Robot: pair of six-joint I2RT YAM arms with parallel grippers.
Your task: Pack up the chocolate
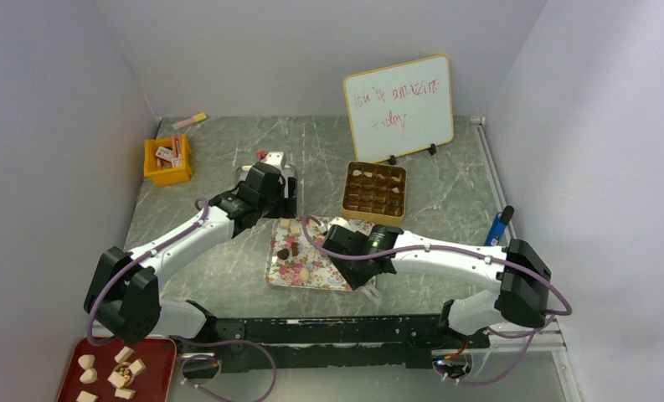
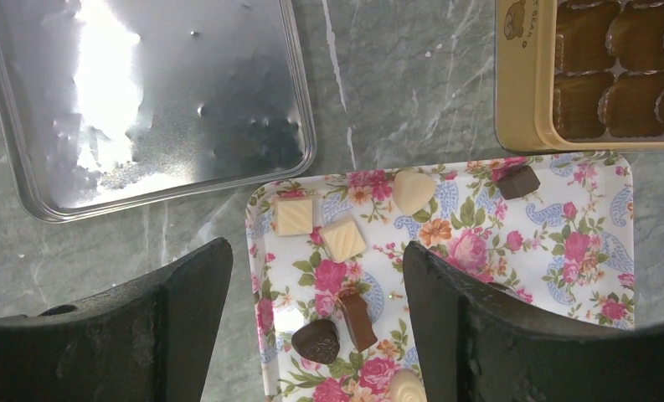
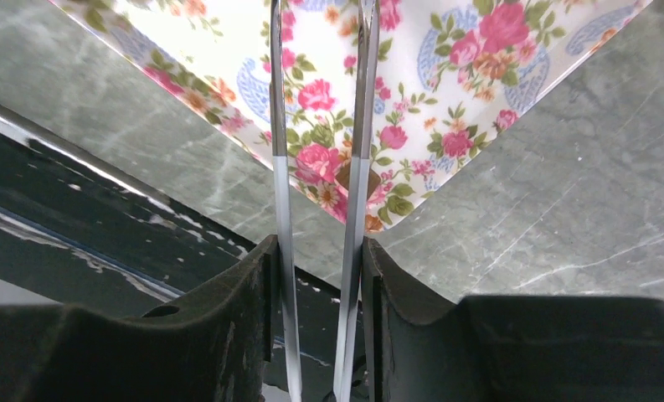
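Observation:
A floral tray (image 2: pixel 596 251) holds chocolates: white squares (image 2: pixel 342 239), a cream heart (image 2: pixel 413 192), a dark heart (image 2: pixel 316 341), a brown bar (image 2: pixel 357 321) and others. A gold box (image 1: pixel 373 191) with compartments, some filled, stands behind it. My right gripper, holding a pair of metal tongs, is low over the tray; a brown piece (image 3: pixel 355 177) lies behind one side of the tongs. My left gripper hangs open above the tray and the empty metal tray (image 2: pixel 186 100).
A red tray (image 1: pixel 148 368) of white chocolates sits at front left. A yellow bin (image 1: pixel 167 173), a whiteboard (image 1: pixel 398 100) and a blue object (image 1: pixel 496 229) stand around the table's edges.

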